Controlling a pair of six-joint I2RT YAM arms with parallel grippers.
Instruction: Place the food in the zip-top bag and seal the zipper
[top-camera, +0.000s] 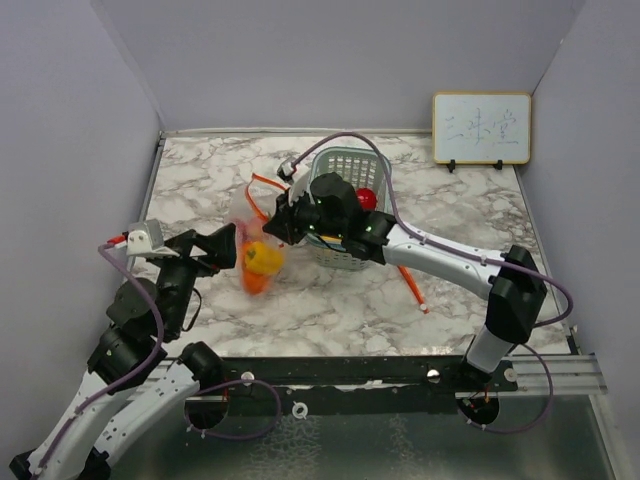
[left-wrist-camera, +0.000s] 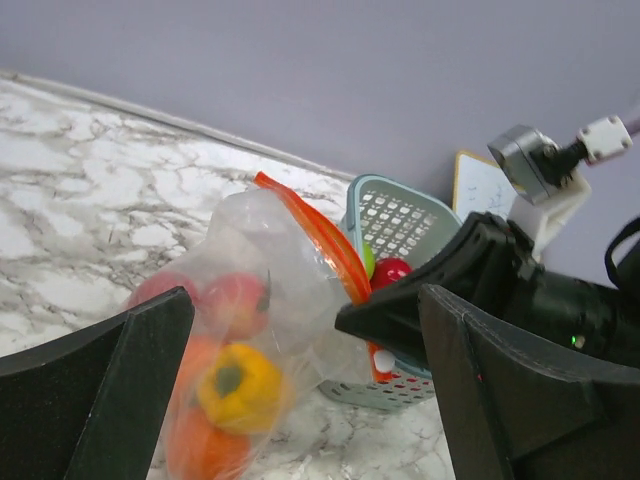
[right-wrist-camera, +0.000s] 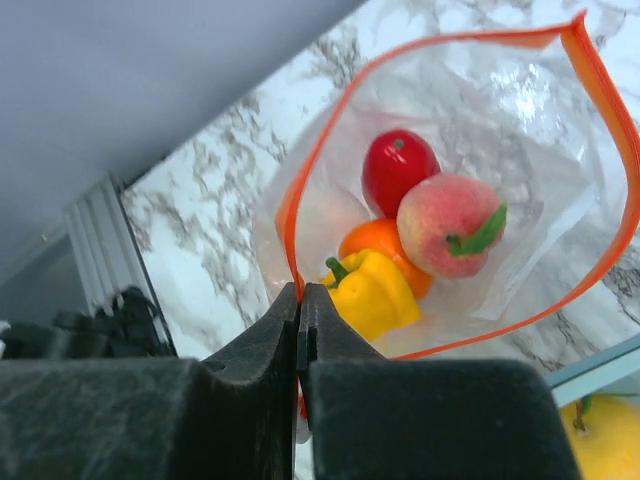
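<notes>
A clear zip bag with an orange zipper edge (right-wrist-camera: 610, 110) holds a yellow pepper (right-wrist-camera: 375, 295), a peach (right-wrist-camera: 445, 225), a tomato (right-wrist-camera: 398, 160) and an orange item (left-wrist-camera: 205, 450). My right gripper is shut on the bag's near zipper edge, at the right side of the bag in the top view. My left gripper (top-camera: 215, 250) stands open just left of the bag; in the left wrist view its fingers (left-wrist-camera: 130, 390) frame the bag with nothing held between them.
A grey basket (top-camera: 345, 160) with more food stands behind the right arm. A whiteboard (top-camera: 481, 128) is at the back right. An orange strip (top-camera: 412, 288) lies right of the basket. The marble table is clear at far left.
</notes>
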